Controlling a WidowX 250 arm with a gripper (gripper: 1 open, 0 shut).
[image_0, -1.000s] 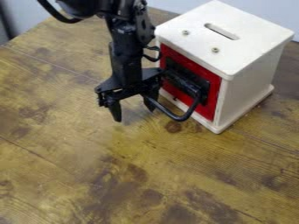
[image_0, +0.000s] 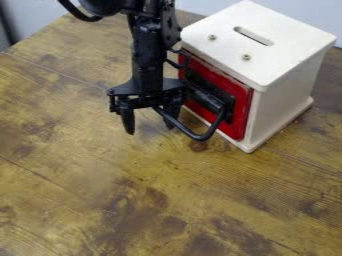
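My black gripper (image_0: 144, 108) hangs low over the wooden table, just left of a white box (image_0: 277, 75) with a red front panel (image_0: 231, 122). A black handle mechanism (image_0: 205, 90) is mounted on the red panel, with dark cables looping near it. The gripper's fingers point down; I cannot tell how wide they stand, and no object is visible between them.
The wooden table (image_0: 107, 200) is bare to the left and in front of the box. A pale wall or edge runs along the back. The box has a slot and two bolts on top.
My gripper has shifted very slightly; the box appears unchanged.
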